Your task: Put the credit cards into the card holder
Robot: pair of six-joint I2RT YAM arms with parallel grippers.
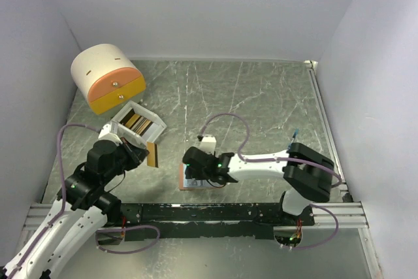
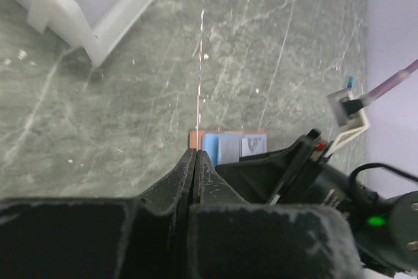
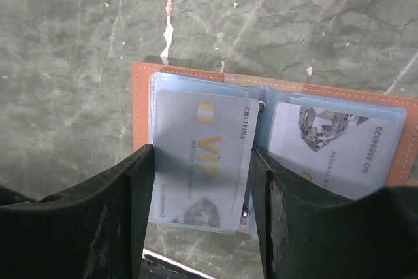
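A tan card [image 1: 152, 155] hangs from my left gripper [image 1: 142, 151], which is shut on it; in the left wrist view the fingertips hide most of it. The card holder [image 3: 405, 99], orange-edged with blue sleeves, lies on the table at the lower middle, holding a VIP card [image 3: 196, 132] and another card [image 3: 326, 148]. My right gripper is over its left sleeve, open, with fingers at both sides of the VIP card. A white tray [image 1: 157, 129] at the left holds several upright cards [image 1: 137, 123].
A cream box with orange and yellow drawers [image 1: 104, 80] stands at the back left. A blue pen-like object [image 1: 294, 135] lies at the right. The back middle of the table is clear, with walls around.
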